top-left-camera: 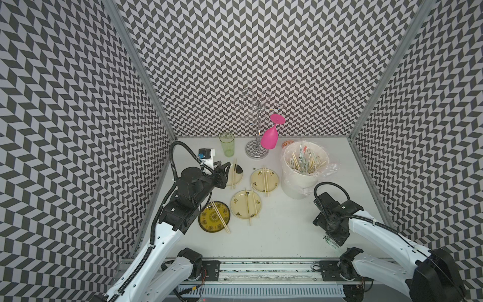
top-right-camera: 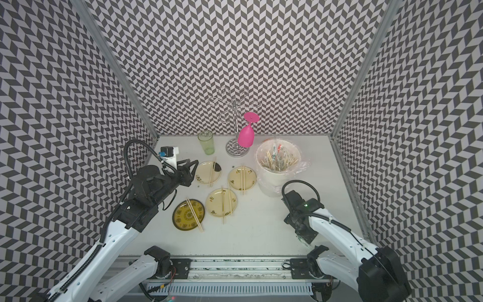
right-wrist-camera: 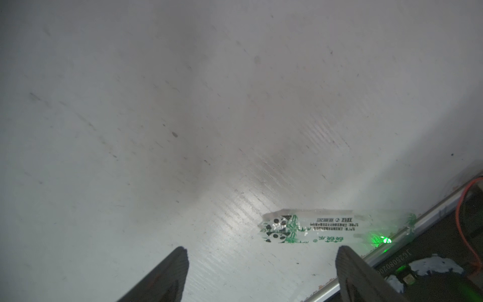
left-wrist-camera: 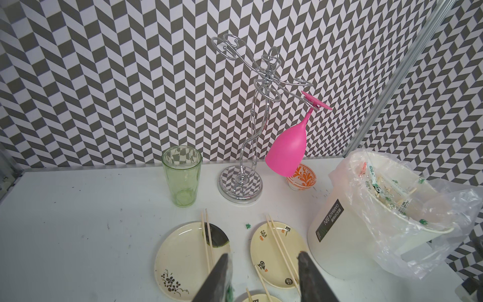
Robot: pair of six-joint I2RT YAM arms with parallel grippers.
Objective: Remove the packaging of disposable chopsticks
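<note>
A clear printed chopstick wrapper lies at the front edge of the table, with my right gripper open just over it, pointing down, nothing between its fingers. Bare chopstick pairs rest across three cream plates and a dark yellow plate. My left gripper is raised beside the back-left plate; its fingers are apart, with nothing clearly held between them.
A white bin with a plastic liner, full of sticks and wrappers, stands at the right. A green glass, a metal stand with a pink goblet and a small orange-patterned bowl are at the back.
</note>
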